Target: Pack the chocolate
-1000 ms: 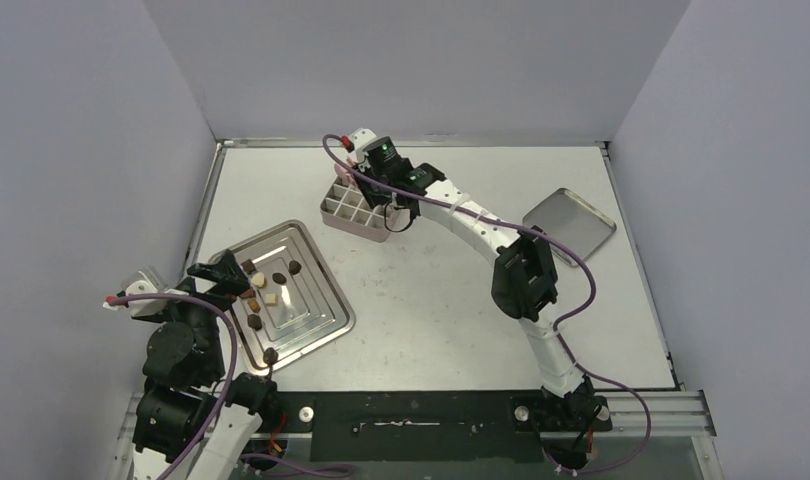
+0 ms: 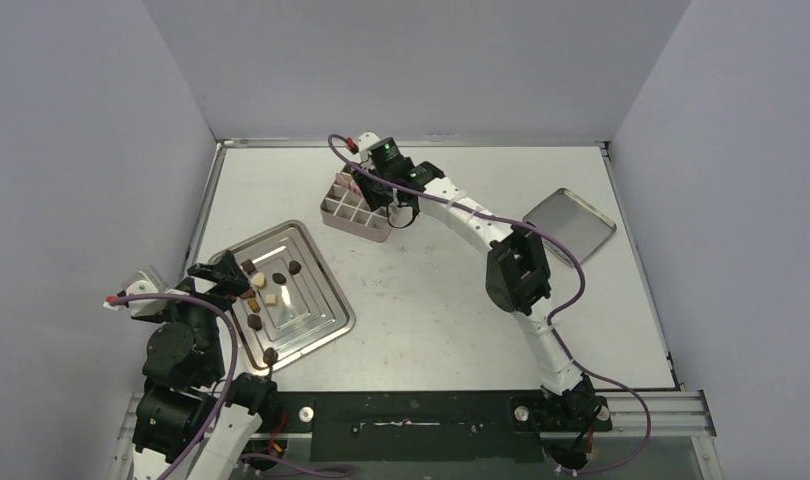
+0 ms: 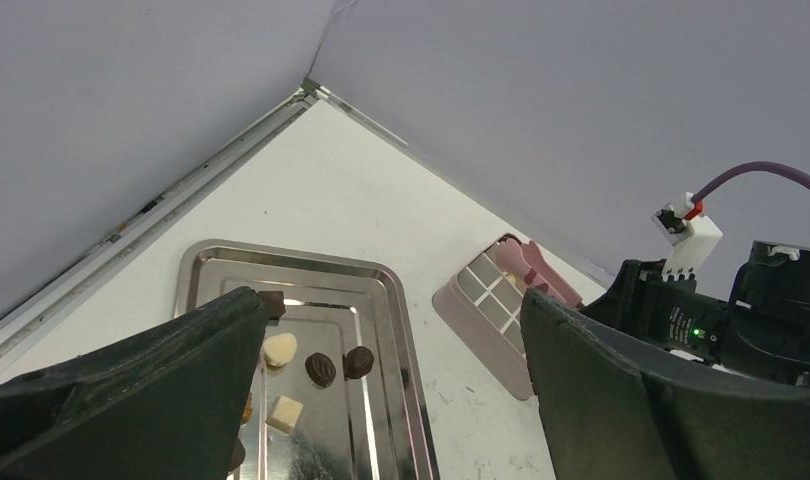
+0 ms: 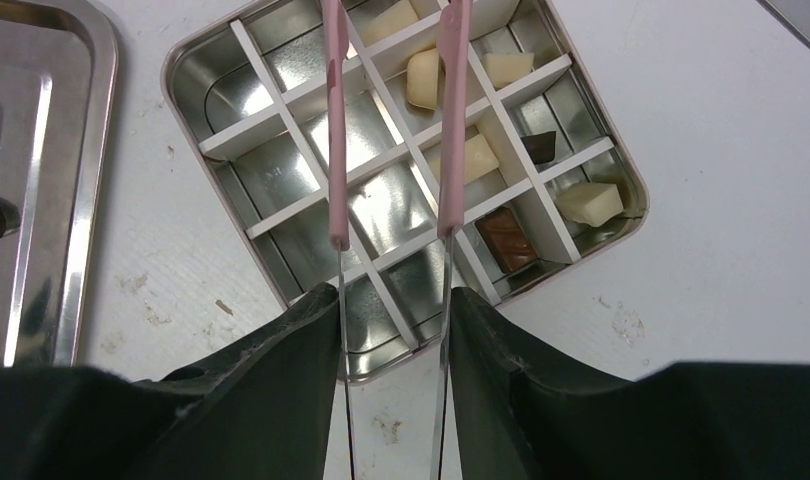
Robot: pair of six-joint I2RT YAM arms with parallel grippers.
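Observation:
The pink-rimmed compartment box (image 2: 351, 222) stands at the back of the table; in the right wrist view several compartments hold cream and brown chocolates, others are empty. My right gripper is over it holding pink-tipped tongs, their tips a little apart; whether anything is between the tips is not clear, with cream pieces seen below. My left gripper (image 2: 216, 275) is open above the left edge of the silver tray (image 2: 321, 335), which holds several dark, brown and cream chocolates (image 3: 321, 369).
An empty metal tray (image 2: 569, 225) lies at the right. The middle and front centre of the table are clear. Walls border the back and sides.
The right arm has shifted slightly from its position a second ago, its gripper staying over the box. The left arm and the tray's chocolates are unchanged.

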